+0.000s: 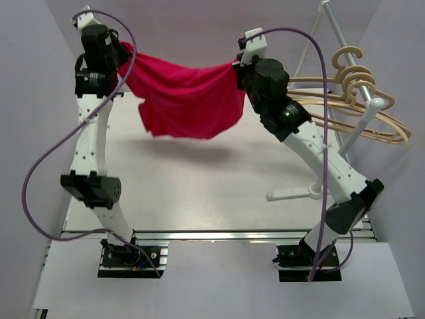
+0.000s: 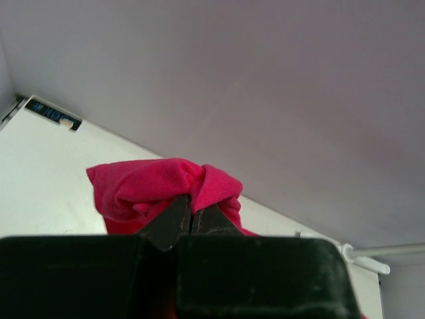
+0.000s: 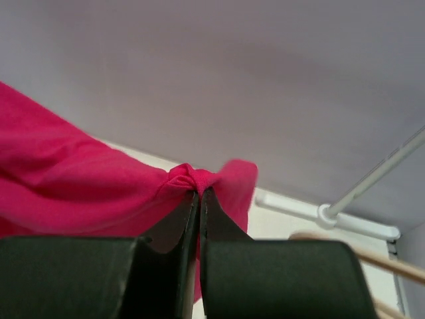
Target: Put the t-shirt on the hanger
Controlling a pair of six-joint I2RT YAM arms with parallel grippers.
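A red t shirt (image 1: 182, 100) hangs stretched in the air between both grippers, high above the white table. My left gripper, at the upper left in the top view, is shut on a bunched corner of the red cloth (image 2: 146, 183). My right gripper is shut on the other end, with folds of fabric (image 3: 86, 186) spreading to the left of its fingers. Several wooden hangers (image 1: 392, 129) hang on a white rack at the right, beside my right arm.
The white rack (image 1: 335, 23) stands on the table's right side, its foot (image 1: 285, 194) reaching inward. The table (image 1: 166, 186) is bare below the shirt. Grey walls enclose the back and both sides.
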